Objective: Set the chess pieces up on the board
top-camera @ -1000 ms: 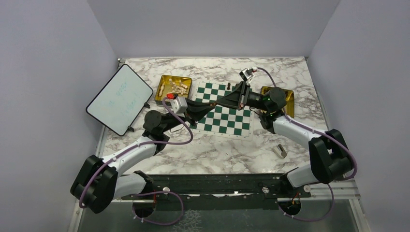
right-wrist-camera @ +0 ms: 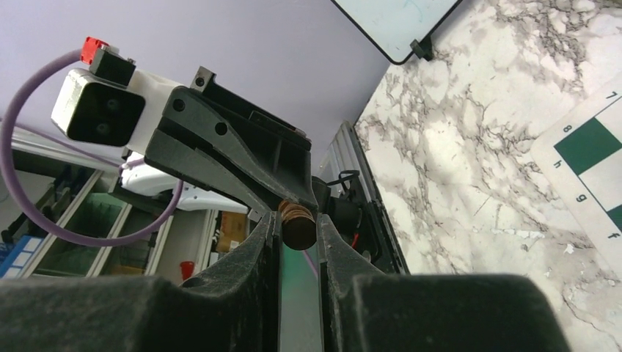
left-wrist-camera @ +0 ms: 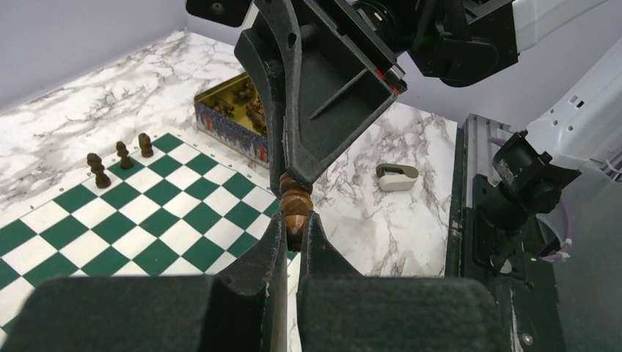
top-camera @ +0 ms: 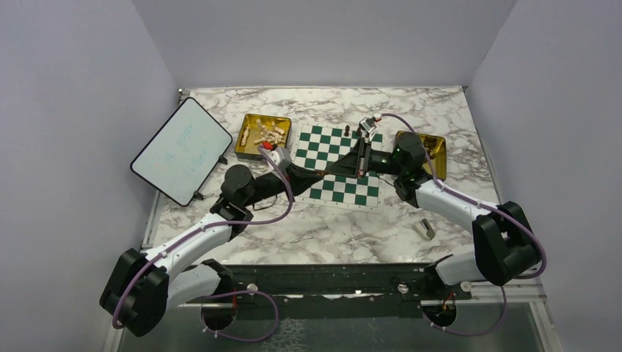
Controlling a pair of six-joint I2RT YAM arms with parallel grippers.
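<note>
A brown chess piece (left-wrist-camera: pixel 296 199) is suspended over the board between my two grippers, which meet tip to tip. My right gripper is shut on it. My left gripper is shut, its tips at the piece's other end; whether they touch it is unclear. The green-and-white board (top-camera: pixel 337 191) lies below, with three dark pieces (left-wrist-camera: pixel 97 170) standing upright along its far edge.
A tin of light pieces (top-camera: pixel 268 132) is at the back left, a tin of dark pieces (left-wrist-camera: pixel 220 110) at the right. A whiteboard (top-camera: pixel 180 150) leans at left; a stapler (left-wrist-camera: pixel 396 176) lies front right. The front table is mostly clear.
Both arms have shifted slightly lower in the top view, toward the table's front, with the grippers still meeting at the piece.
</note>
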